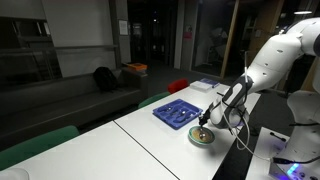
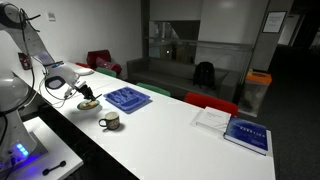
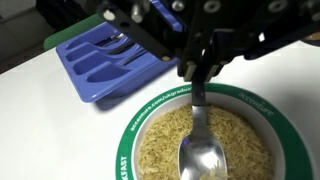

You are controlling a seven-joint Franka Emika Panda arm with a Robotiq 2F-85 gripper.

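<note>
A metal spoon hangs from my gripper, which is shut on its handle. Its bowl reaches down over a green-rimmed bowl filled with grain that looks like rice. Whether the spoon's tip touches the grain or sits just above it, I cannot tell. From the first exterior side, the bowl stands on the white table with my gripper directly over it; the second exterior view shows the bowl near the table's left edge.
Behind the bowl lies a blue cutlery tray with dark utensils in it. A mug, a white box and a blue book stand farther along the table. Its middle is clear.
</note>
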